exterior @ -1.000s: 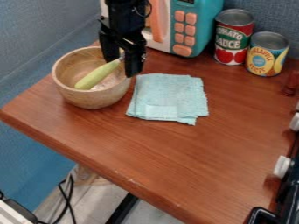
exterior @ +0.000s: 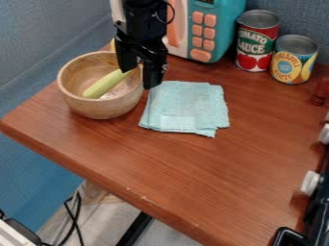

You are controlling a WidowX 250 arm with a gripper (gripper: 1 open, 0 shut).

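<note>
My black gripper [exterior: 137,63] hangs pointing down over the back right rim of a wooden bowl [exterior: 76,103] at the upper left of the table. A long pale green-yellow object [exterior: 103,84], like a corn cob or cucumber, lies tilted in the bowl, its upper end near my fingers. Whether the fingers hold anything or stand open is unclear. A folded light blue cloth [exterior: 186,110] lies right of the bowl.
A tomato sauce can [exterior: 256,41] and a yellow-labelled can [exterior: 294,60] stand at the back right, beside a teal microwave toy [exterior: 206,29]. Black stove-like hardware [exterior: 315,202] lines the right edge. The front table is clear.
My gripper has shifted slightly and now sits a little lower than a second ago. The bowl and cloth look unmoved.
</note>
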